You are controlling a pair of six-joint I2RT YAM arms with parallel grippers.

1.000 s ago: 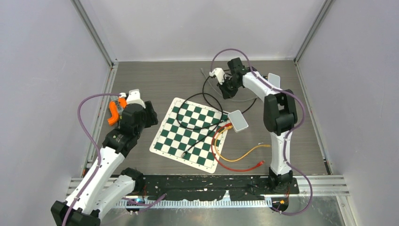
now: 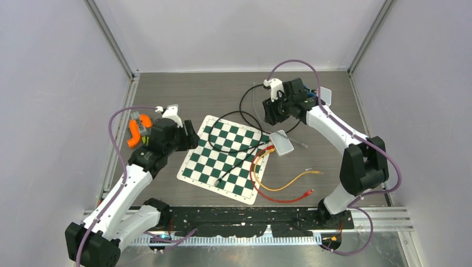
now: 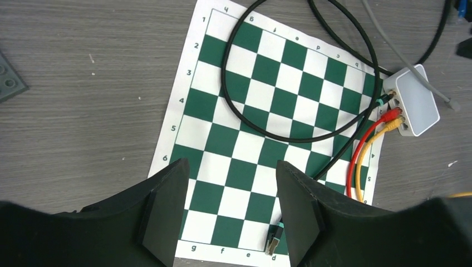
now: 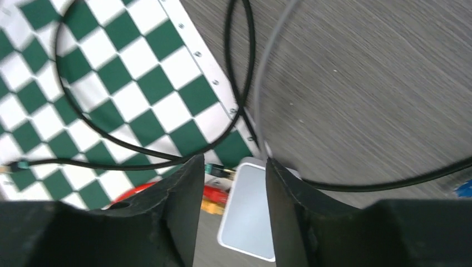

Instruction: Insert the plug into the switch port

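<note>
The white switch (image 2: 282, 143) sits at the right corner of the checkered board. On its port side (image 3: 396, 107), black, red (image 3: 392, 114) and yellow (image 3: 393, 124) plugs are seated. A grey cable (image 3: 384, 34) passes over the switch, its clear plug (image 3: 453, 105) just beyond it. My right gripper is open above the switch, which shows below and between its fingers; nothing is gripped. My left gripper hangs open and empty over the board's left side. The black cable's loose plug (image 3: 273, 243) lies on the board.
Loose red (image 2: 308, 193) and yellow (image 2: 316, 172) cable ends lie at the front right. A second white box (image 2: 325, 96) stands at the back right, partly behind the right arm. Orange parts (image 2: 134, 132) lie at the left. Black cable loops cross the board (image 2: 192, 167).
My right gripper has moved right and slightly toward the front, and my left a little right. The grey cable has shifted; its plug now shows right of the switch.
</note>
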